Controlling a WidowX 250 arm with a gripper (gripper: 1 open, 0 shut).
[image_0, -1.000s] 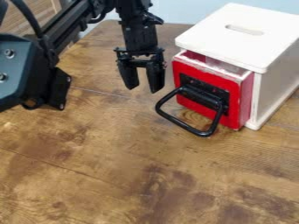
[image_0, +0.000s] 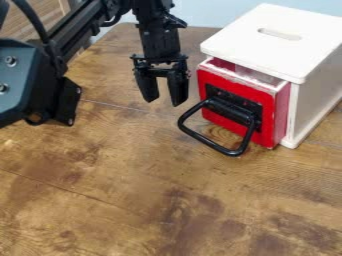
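My black gripper (image_0: 163, 88) hangs from the arm at the upper middle, fingers pointing down and spread open with nothing between them. Just to its right stands a white box (image_0: 289, 50) with a red front panel (image_0: 277, 108), which sits slightly out from the body at the top. A black loop handle (image_0: 203, 140) sticks out low from that panel over the table, below and right of my fingertips, apart from them.
The wooden table (image_0: 134, 200) is clear across the front and lower left. The arm's dark housing fills the upper left. A pale wall runs along the back.
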